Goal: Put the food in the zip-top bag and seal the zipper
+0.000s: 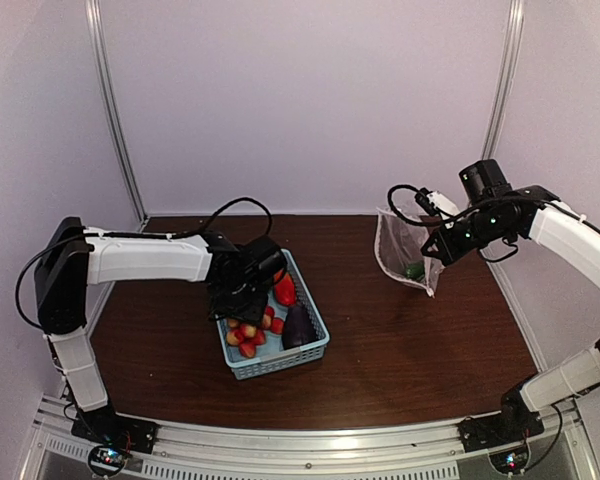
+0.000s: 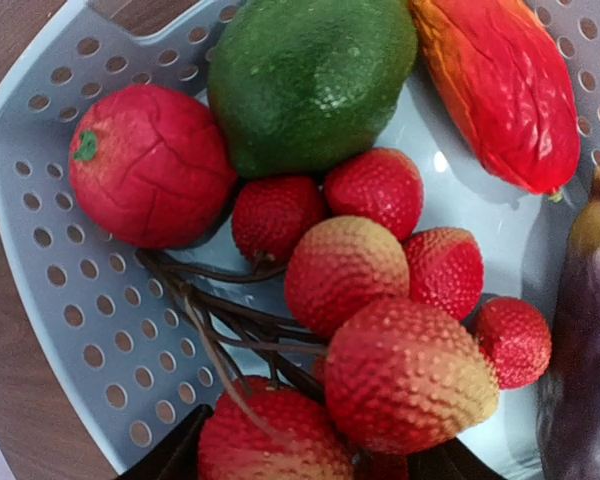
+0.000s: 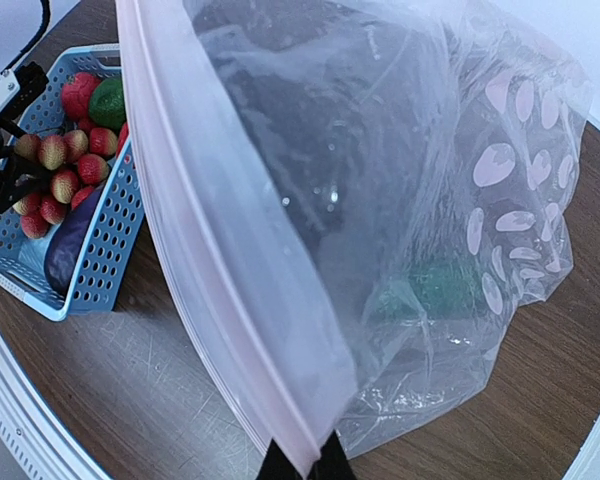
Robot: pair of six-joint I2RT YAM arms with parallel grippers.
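Over the lychee bunch (image 2: 410,375) in the blue basket, my left gripper (image 1: 242,314) points down. In the left wrist view its dark fingers (image 2: 175,450) stand apart at the bottom edge, with lychees between them; fruit partly hides them, and no firm hold shows. My right gripper is shut on the lower corner of the clear zip top bag's (image 3: 220,260) rim. The bag hangs with its mouth spread towards the basket. A green item (image 3: 435,290) shows through the plastic inside it.
The blue basket (image 1: 250,371) also holds a red round fruit (image 2: 152,165), an avocado (image 2: 310,80), a red pepper-like fruit (image 2: 505,90) and an eggplant (image 1: 298,327). Bare brown table (image 1: 380,350) lies between the basket and the bag.
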